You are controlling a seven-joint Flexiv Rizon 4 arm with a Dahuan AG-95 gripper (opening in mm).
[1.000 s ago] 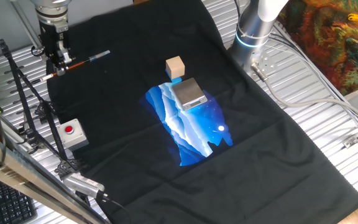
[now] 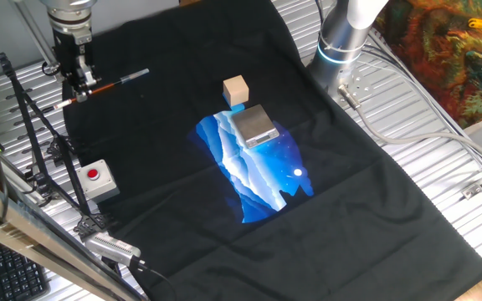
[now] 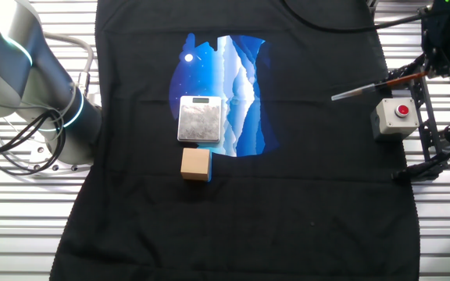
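Observation:
A long thin brush (image 2: 107, 87) with an orange-brown handle and a pale grey end sits in my gripper (image 2: 83, 95) at the upper left of exterior view 1. The fingers look shut on its handle, with the pale end pointing out over the black cloth. In exterior view 2 the brush (image 3: 381, 84) shows at the right, while the dark gripper (image 3: 434, 72) is partly lost against the frame behind. A flat silver scale (image 2: 255, 124) lies on a blue-and-white mountain picture (image 2: 262, 180). Beside the scale stands a light wooden block (image 2: 236, 89), well away from the gripper.
A grey box with a red button (image 2: 93, 175) stands at the cloth's left edge, close to black frame bars (image 2: 44, 125). The robot's base (image 2: 339, 52) is at the upper right. Much of the black cloth (image 2: 341, 226) is bare.

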